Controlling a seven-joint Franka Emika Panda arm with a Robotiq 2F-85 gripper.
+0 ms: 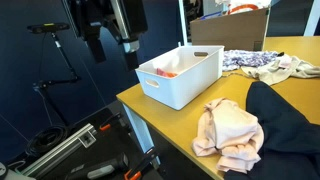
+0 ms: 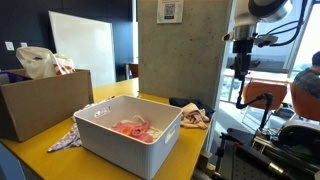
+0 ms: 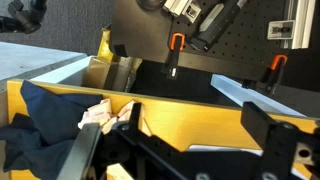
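Note:
My gripper [image 1: 113, 54] stands open high over the front edge of the table, with nothing between its fingers. A crumpled pink cloth [image 1: 228, 130] lies on the yellow table. Touching it is a dark navy cloth [image 1: 283, 125]. A white bin [image 1: 185, 88] sits farther along the table, with pink and reddish items [image 2: 135, 128] inside. From the wrist, both the dark cloth [image 3: 45, 125] and part of the pink cloth [image 3: 93, 115] show at left, the latter partly hidden by a finger.
A cardboard box [image 2: 45, 103] holding a white bag [image 2: 48, 63] stands beyond the bin. Patterned cloths [image 1: 285, 70] lie near it. Below the table edge is a dark perforated base plate [image 3: 240, 40] with orange-handled clamps [image 3: 177, 43]. Bare table shows beside the pink cloth.

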